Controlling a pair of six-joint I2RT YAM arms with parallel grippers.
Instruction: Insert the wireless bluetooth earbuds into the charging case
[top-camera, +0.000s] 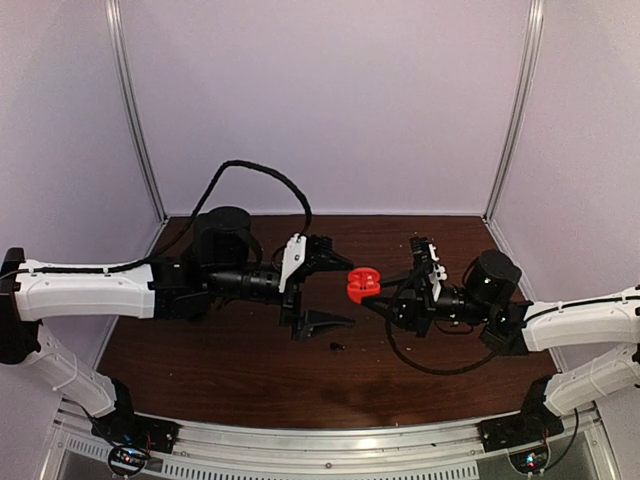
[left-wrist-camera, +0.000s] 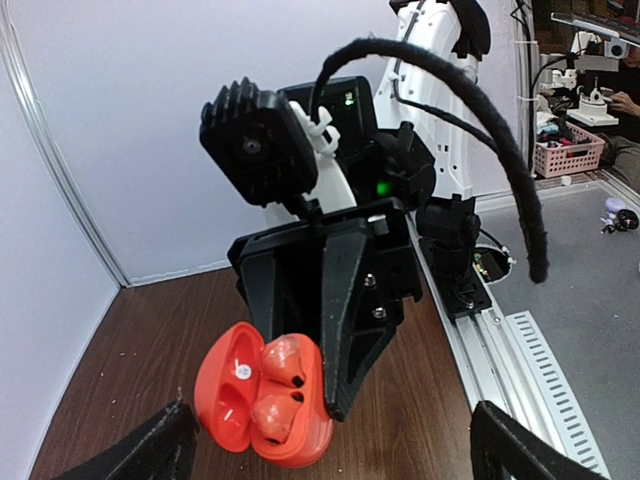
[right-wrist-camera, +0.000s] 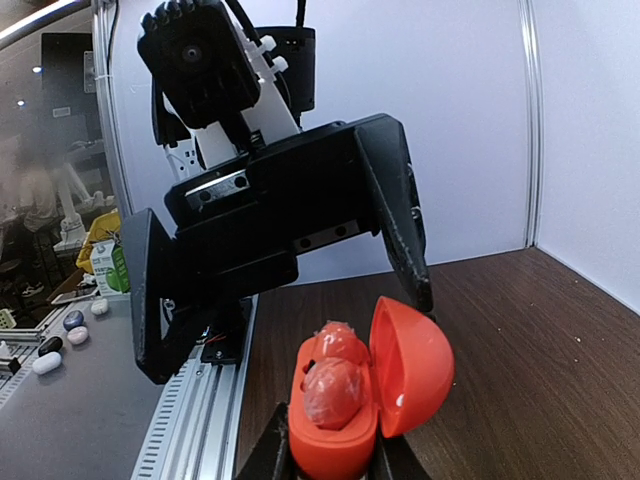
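Observation:
The red charging case (top-camera: 364, 284) is held up over the table with its lid swung open. In the left wrist view, two rounded, shiny red earbud-like shapes (left-wrist-camera: 275, 416) lie in its body; how deeply they sit I cannot tell. My right gripper (top-camera: 380, 292) is shut on the case body, and its fingers (right-wrist-camera: 398, 462) show below the case in the right wrist view. My left gripper (top-camera: 348, 292) stands wide open just left of the case, nothing between its fingers. A tiny dark piece (top-camera: 337, 346) lies on the table, too small to identify.
The brown table (top-camera: 270, 375) is mostly bare toward the front. Both arms reach in close together at mid-table, with the left cable (top-camera: 255, 166) arching above its arm. White walls stand behind and at the sides.

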